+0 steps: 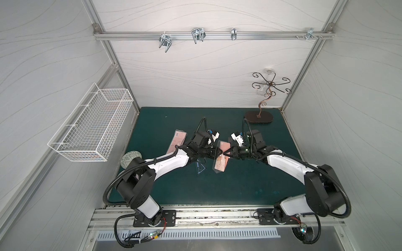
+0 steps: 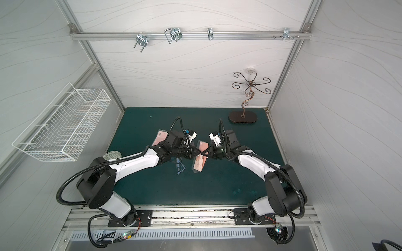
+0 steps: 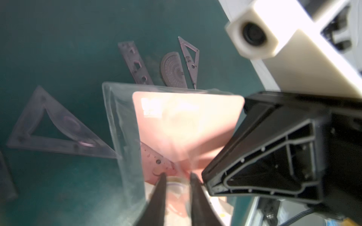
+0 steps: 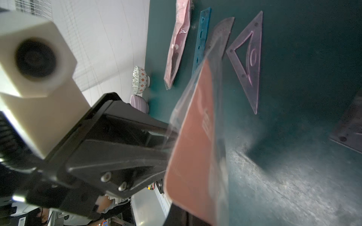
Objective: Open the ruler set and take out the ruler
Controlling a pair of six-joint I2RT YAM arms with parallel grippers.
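Note:
A clear sleeve with a pink card [image 3: 188, 120] is held up between the two arms. My right gripper is shut on its lower edge, and the sleeve tilts in the right wrist view. The left gripper stands part open in front of the card, a gap between its blurred fingers; whether they touch the film cannot be told. Beyond the sleeve, on the green table, lie a ruler [image 4: 201, 37], a protractor [image 4: 222, 32] and a triangle [image 4: 250, 56]. A ruled strip [image 3: 156, 160] shows over the card's lower part.
A second pink packet [image 1: 176, 140] lies left of the grippers, with a patterned bowl [image 4: 139, 79] nearby. A wire basket [image 1: 94, 125] hangs on the left wall. The metal stand [image 1: 258, 116] is at the back right. Table space in front is clear.

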